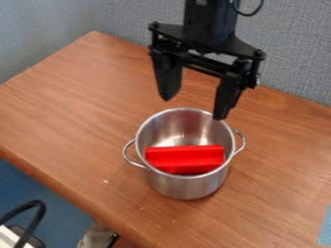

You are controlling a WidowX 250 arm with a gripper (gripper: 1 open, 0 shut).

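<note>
A steel pot (184, 187) with two side handles stands on the wooden table. A red bar (184, 157) lies inside it, across its lower part. My black gripper (196, 94) is open above the pot's back, its two fingers wide apart with nothing between them, the right finger lower in the view, near the pot's back right rim.
The wooden table (77, 97) is clear to the left and right of the pot. A grey wall runs along the back. Cables and some hardware sit off the table's front left edge.
</note>
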